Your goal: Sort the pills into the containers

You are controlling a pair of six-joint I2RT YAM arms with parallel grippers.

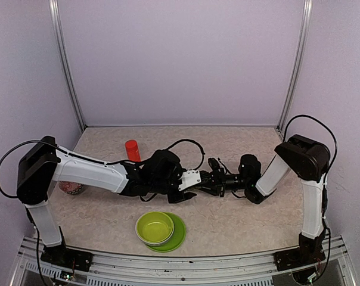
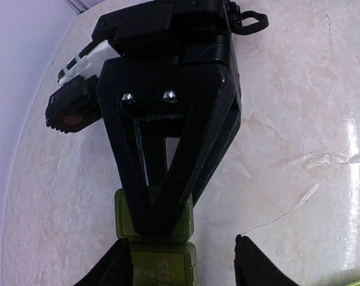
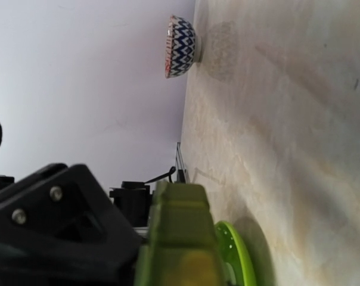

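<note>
An olive-green lidded pill box with several compartments is held in my right gripper, which is shut on it; the same box (image 3: 183,226) fills the lower middle of the right wrist view. My left gripper stands part open, its two fingertips on either side of the box's lower section. In the top view both grippers meet at the centre, above the table, and largely hide the box.
A green bowl (image 1: 154,225) on a green plate (image 1: 177,238) sits at the front centre. A red cylinder (image 1: 132,149) stands at back left, and a patterned bowl (image 3: 181,46) at left, partly hidden by my left arm. The front right is clear.
</note>
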